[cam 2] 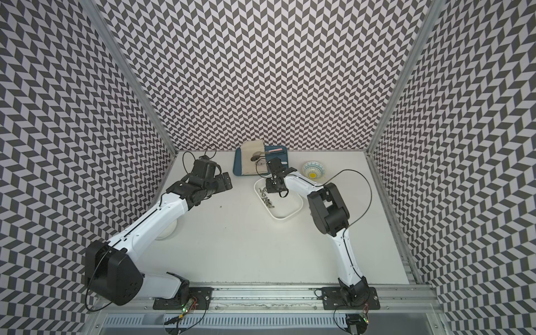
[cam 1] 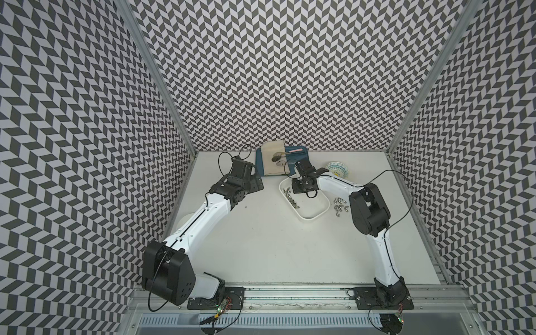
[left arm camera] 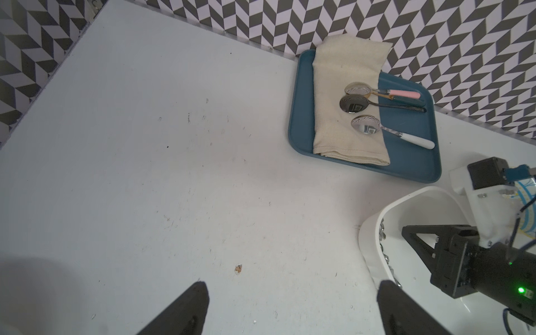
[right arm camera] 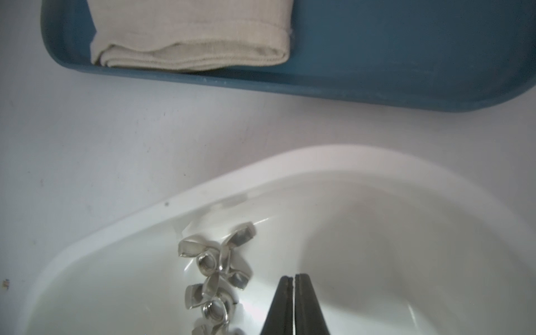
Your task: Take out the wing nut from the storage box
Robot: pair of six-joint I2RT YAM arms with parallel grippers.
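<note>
The white storage box (cam 1: 304, 218) stands near the middle back of the table. Silver wing nuts (right arm camera: 215, 279) lie in a row along its left inner wall. My right gripper is over the inside of the box, just right of that row; its fingertips meet and nothing shows between them. From the left wrist view, the same gripper also has its fingers closed to a point, apart from the nuts. My left gripper is held left of the box, its fingers wide apart and empty.
A blue tray (left arm camera: 301, 111) with a folded cloth and spoons sits behind the box. Several loose wing nuts (cam 1: 339, 207) lie on the table right of it. A patterned bowl (cam 2: 312, 170) stands at the back right. The front table area is clear.
</note>
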